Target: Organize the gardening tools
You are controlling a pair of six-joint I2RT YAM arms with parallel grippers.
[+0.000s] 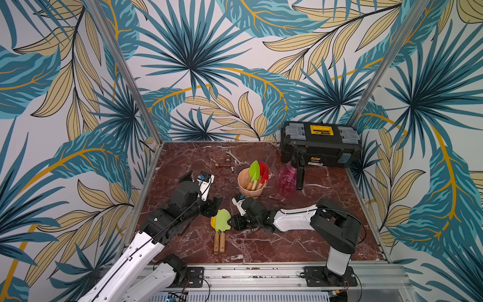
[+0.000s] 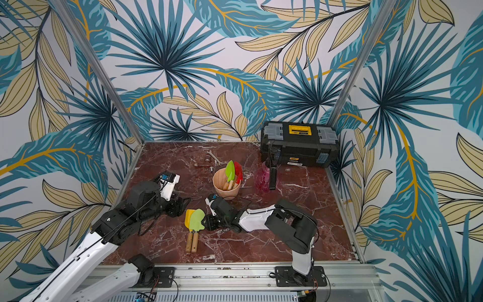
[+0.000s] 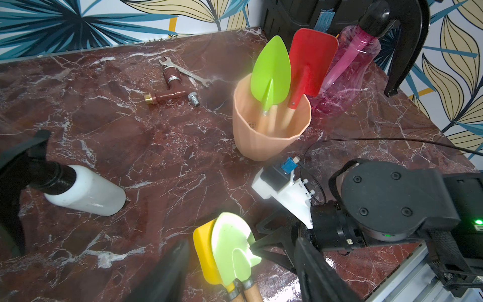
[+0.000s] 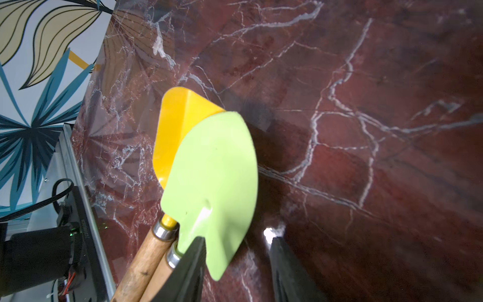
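A light green trowel lies over a yellow one on the marble table, wooden handles toward the front. My right gripper is open, low beside the green blade's right side. My left gripper hangs open above and to the left of the pair, nothing between its fingers. A peach pot behind them holds a bright green trowel and a red tool, handles down.
A pink spray bottle stands right of the pot, a black toolbox behind it. A wrench and pipe fitting lie at the back. A white bottle is at left. The right front table is clear beyond my arm.
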